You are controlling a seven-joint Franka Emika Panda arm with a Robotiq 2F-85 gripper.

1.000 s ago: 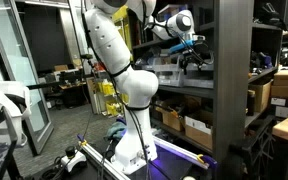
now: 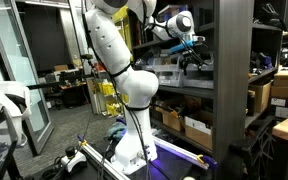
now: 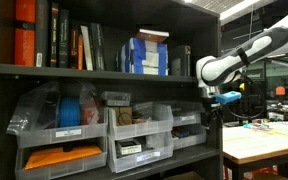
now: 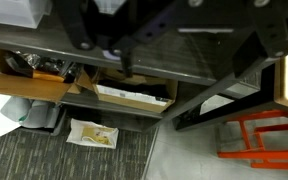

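Observation:
My gripper [image 2: 192, 66] hangs at the end of the white arm [image 2: 136, 88], in front of the dark shelf unit at the level of its bins. In exterior view 2 the gripper [image 3: 214, 119] is small and dark at the shelf's right end, beside the clear bins [image 3: 144, 122]. It stands open, and I make out nothing held. The wrist view looks down past a shelf edge onto a cardboard box [image 4: 134, 92] and a pale yellow packet [image 4: 92, 134] on the carpet.
Books [image 3: 67, 38] and a blue-and-white box [image 3: 148, 57] stand on the upper shelf. An orange item [image 3: 61, 155] lies in a lower left bin. A shelf upright [image 2: 230, 75] rises close to the gripper's right. Grey carpet [image 4: 69, 160] lies open below.

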